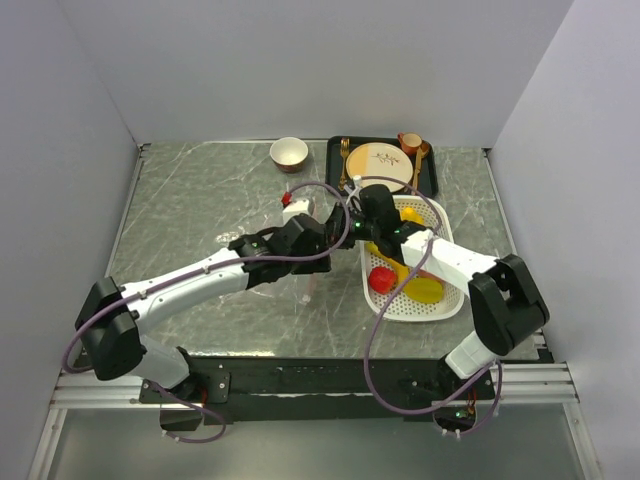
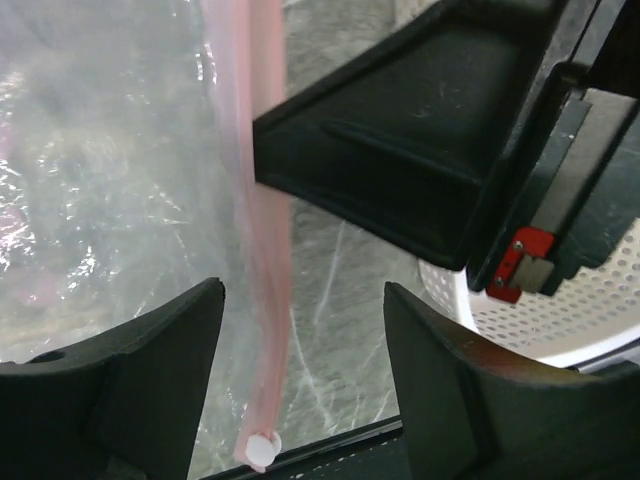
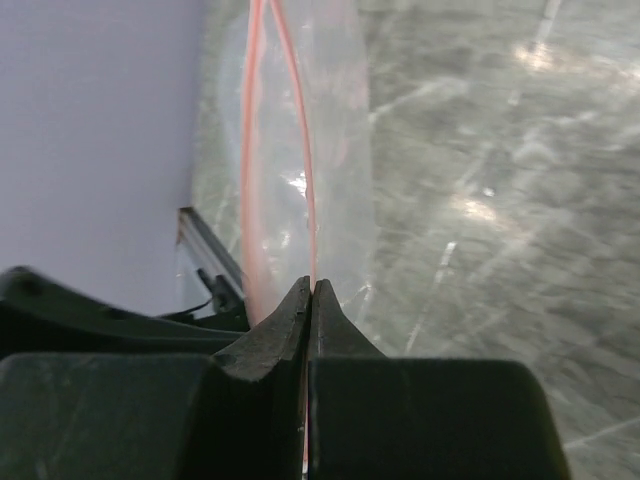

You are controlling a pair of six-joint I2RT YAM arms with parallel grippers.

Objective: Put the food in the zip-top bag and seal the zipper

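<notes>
The clear zip bag (image 2: 110, 200) lies on the table with its pink zipper edge (image 2: 268, 250) running along one side, a white knob (image 2: 262, 448) at the end. In the left wrist view my left gripper stands open; the pink edge passes through the gap between its fingers, ungripped. My right gripper is shut, with a thin pink line of the bag's edge running into its fingertips. From above, the left gripper (image 1: 324, 250) and right gripper (image 1: 345, 226) are close together, hiding much of the bag. Faint pinkish patches show through the plastic; what they are cannot be told.
A white perforated basket (image 1: 456, 300) at the right holds a red round food (image 1: 382, 279) and yellow foods (image 1: 425, 290). Behind are a white bowl (image 1: 289, 153) and a black tray (image 1: 336, 170) with plate and cutlery. The table's left side is open.
</notes>
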